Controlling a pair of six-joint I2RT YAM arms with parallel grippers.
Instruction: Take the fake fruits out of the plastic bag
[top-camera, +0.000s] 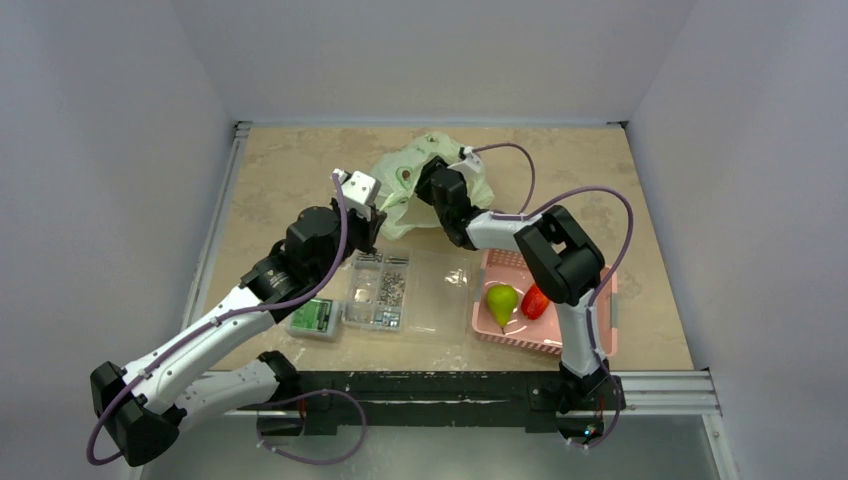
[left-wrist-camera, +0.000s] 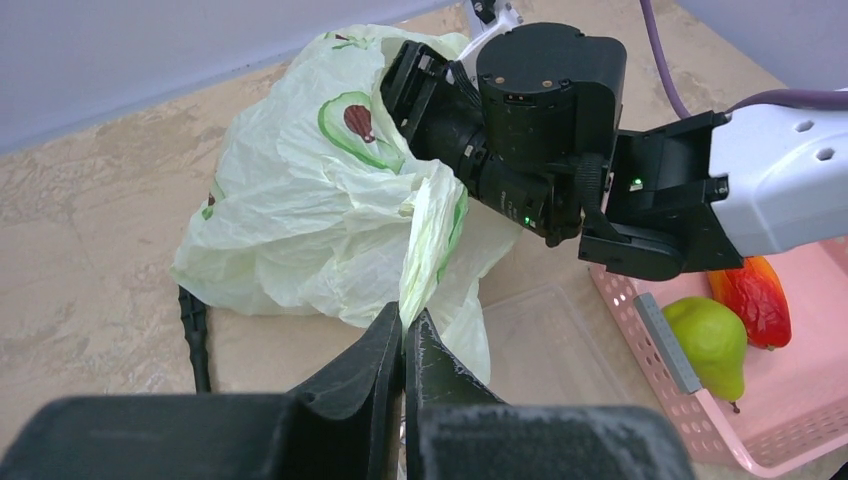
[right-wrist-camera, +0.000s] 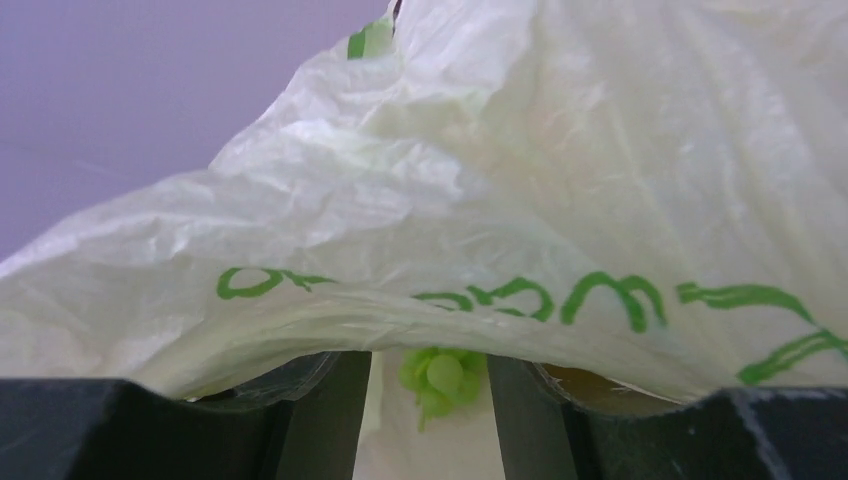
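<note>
A pale plastic bag (top-camera: 400, 160) with green print lies at the back middle. My left gripper is shut on a twisted strand of the bag, holding it at the near side. My right gripper is in the bag mouth, fingers part open under the plastic; a green fruit-like thing (right-wrist-camera: 445, 372) shows between them, further inside, and a dim brownish thing beside it. A green pear (top-camera: 501, 300) and a red fruit (top-camera: 535, 303) lie in the pink basket (top-camera: 520, 340).
A clear compartment box (top-camera: 380, 290) with its lid open and a small green-filled box (top-camera: 312, 317) lie at the front left. The right arm passes over the basket. Bare table lies at the back left and back right.
</note>
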